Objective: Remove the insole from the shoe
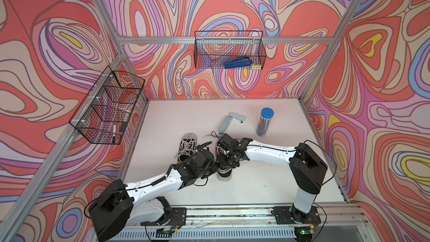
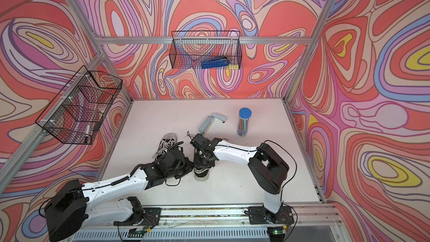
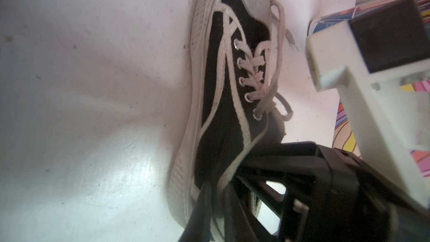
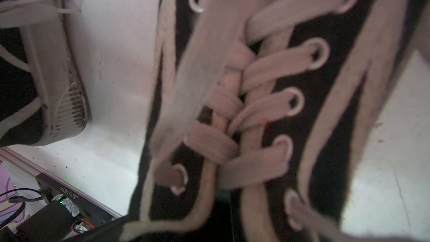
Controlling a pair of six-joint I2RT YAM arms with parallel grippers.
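Observation:
A black shoe with white laces (image 1: 224,173) lies on the table beneath both grippers, its toe cap toward the back. In the left wrist view the same shoe (image 3: 224,85) is seen along its side. My left gripper is shut at the shoe's opening end; a pale lace runs down to its fingertips, but whether it is pinched cannot be told. My right gripper (image 1: 226,165) is over the shoe, and in its own wrist view the laced front (image 4: 255,107) fills the picture, with its fingertips not clearly distinguishable. The insole is not visible.
A second shoe (image 1: 187,145) lies to the left. Behind stand a folded light-blue object (image 1: 226,124) and a blue-capped clear container (image 1: 264,123). The table (image 1: 277,183) is clear at the front right. Wire baskets (image 1: 230,53) hang on the frame.

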